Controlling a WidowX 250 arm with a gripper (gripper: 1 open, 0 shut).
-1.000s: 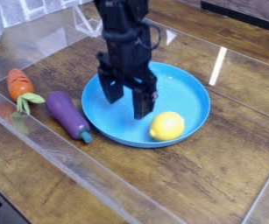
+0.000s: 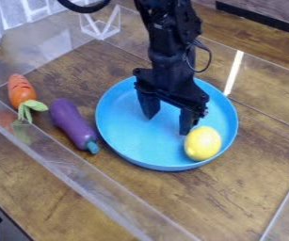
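Observation:
My black gripper [image 2: 169, 104] reaches down from the top centre into a blue plate [image 2: 134, 151], its fingers low over the back and middle of it. It is open, with nothing between the fingers. A yellow oval object [image 2: 202, 143], like a lemon or potato, lies at the plate's front right.
A purple eggplant [image 2: 72, 122] lies left of the plate, and an orange carrot [image 2: 23, 91] with green leaves is at the far left. The wooden table [image 2: 222, 207] is clear at front and right.
Over the last second the gripper has moved and changed its pose, now a little further right. The plate and yellow object have shifted slightly right and down since about a second ago.

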